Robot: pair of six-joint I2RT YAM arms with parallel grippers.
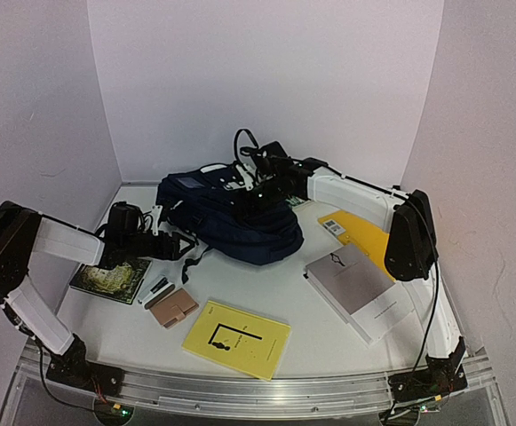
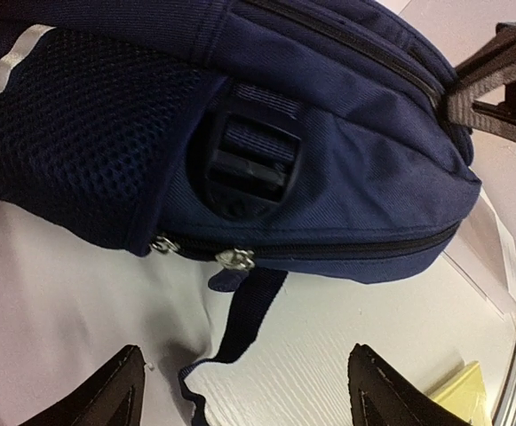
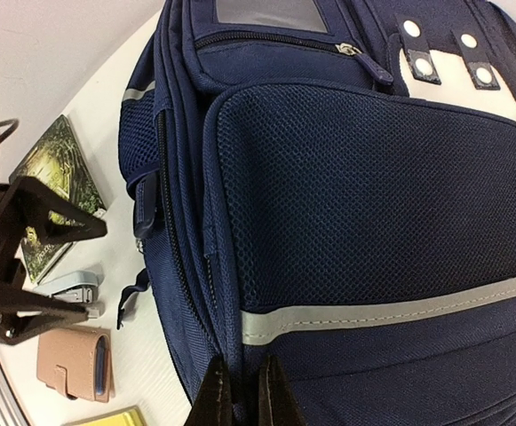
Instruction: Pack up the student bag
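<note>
The navy student bag lies slumped on its side at the back of the table. In the right wrist view, its mesh front panel and a pale reflective strip fill most of the picture. There, my right gripper is shut on a ridge of the bag's edge. Fingers wide apart, my left gripper is open in front of the bag's lower side. Between those fingers, a dark loose strap hangs from the bag, with zipper pulls and a buckle just beyond. Nothing is gripped by the left fingers.
On the left lie a dark picture-covered book, a stapler and a brown wallet. A yellow book is at the front centre. To the right are a thick grey-white book and a yellow-orange folder. Bare table separates these.
</note>
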